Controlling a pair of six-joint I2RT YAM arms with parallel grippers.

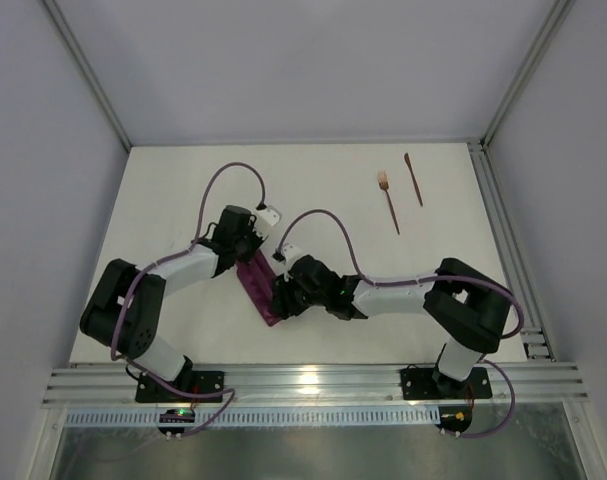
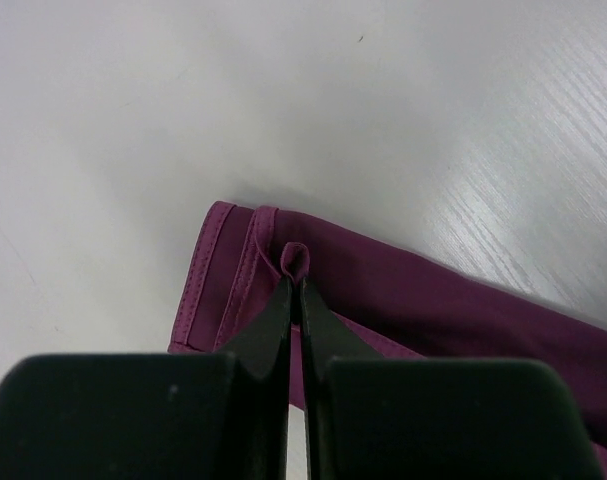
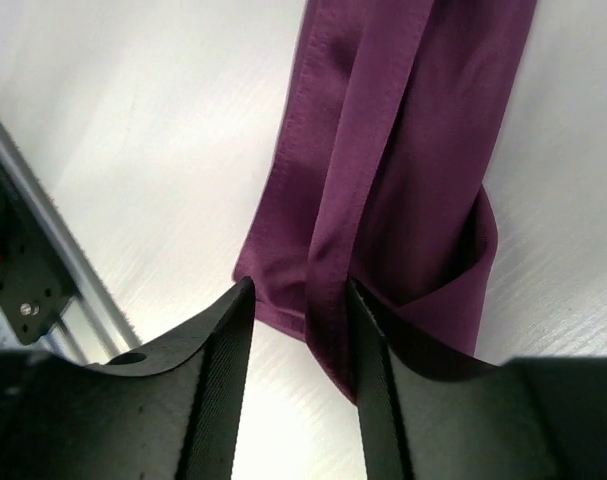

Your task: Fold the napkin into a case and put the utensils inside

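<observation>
The maroon napkin [image 1: 261, 292] lies folded in a narrow strip, angled on the white table between my arms. At its upper end my left gripper [image 1: 247, 251] is shut; in the left wrist view its fingertips [image 2: 295, 310] pinch a small raised fold of cloth. At the lower end my right gripper is part open, with the edge of a cloth band between or just beside its fingertips, whether gripped I cannot tell. A wooden fork [image 1: 385, 195] and a slim wooden utensil [image 1: 413, 178] lie at the upper right of the top view.
The table [image 1: 173, 190] is bare at the back left and between napkin and utensils. Metal rails [image 1: 303, 371] run along the front edge, close to the napkin's lower end in the right wrist view.
</observation>
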